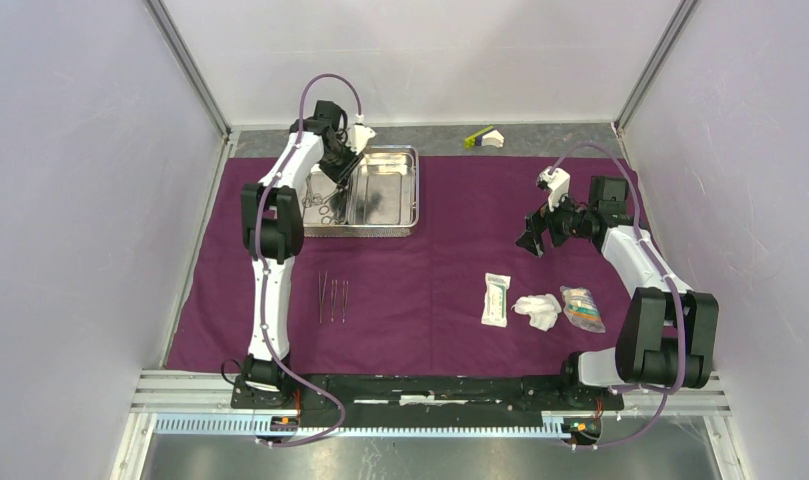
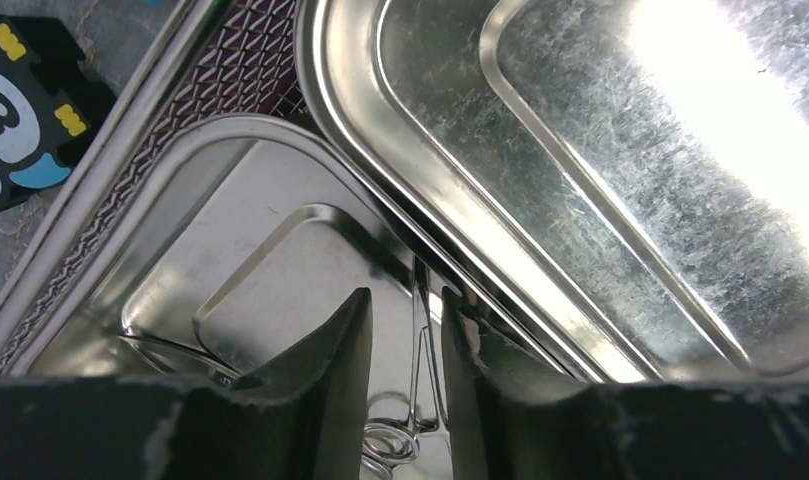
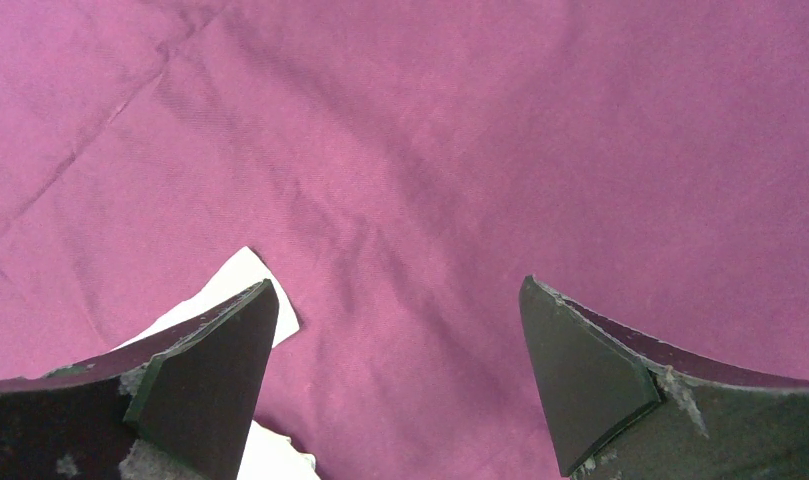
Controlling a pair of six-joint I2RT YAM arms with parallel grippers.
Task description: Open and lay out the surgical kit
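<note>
The steel kit tray holds several scissor-like instruments in its left part. My left gripper is over that part, its fingers apart around a slim upright-lying instrument, with no grip visible. Beside it lies a second steel tray section or lid. Several slim instruments lie in a row on the purple cloth. My right gripper stands open over the cloth, nothing between its fingers. A white packet, white gloves or gauze and a bagged item lie at the front right.
A yellow and white object and a dark cartoon-printed item are on the grey back strip. The middle of the cloth is clear. Walls border the left, right and back.
</note>
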